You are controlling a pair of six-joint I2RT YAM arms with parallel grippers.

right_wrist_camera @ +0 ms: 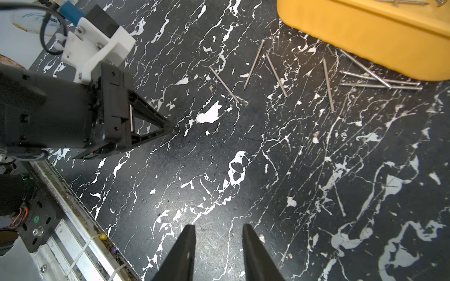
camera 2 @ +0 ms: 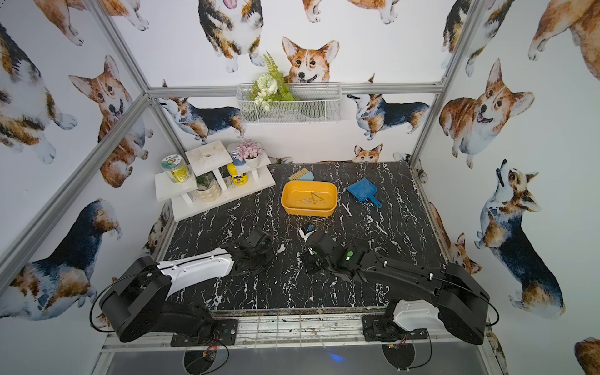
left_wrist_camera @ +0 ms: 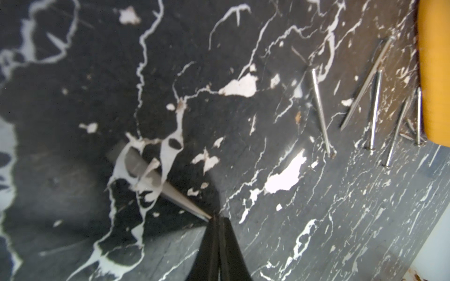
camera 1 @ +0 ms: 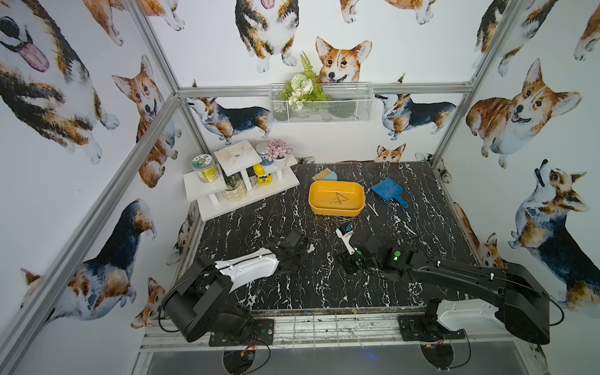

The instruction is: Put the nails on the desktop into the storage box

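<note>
The yellow storage box [camera 1: 336,207] holds some nails [camera 2: 315,200]. Several loose nails lie on the dark desktop in front of it, seen also in the right wrist view [right_wrist_camera: 328,84]. My left gripper is shut, pointing down at the desktop left of these nails; a blurred, pale tapered shape runs to its tips, too unclear to identify. My right gripper is open above bare desktop, with nothing between its fingers, the nails and box beyond it.
A white shelf [camera 1: 206,193] with jars and plants stands back left. A blue dustpan [camera 1: 387,190] lies right of the box, a small brush [camera 1: 325,175] behind it. Both arms are close together at the front middle.
</note>
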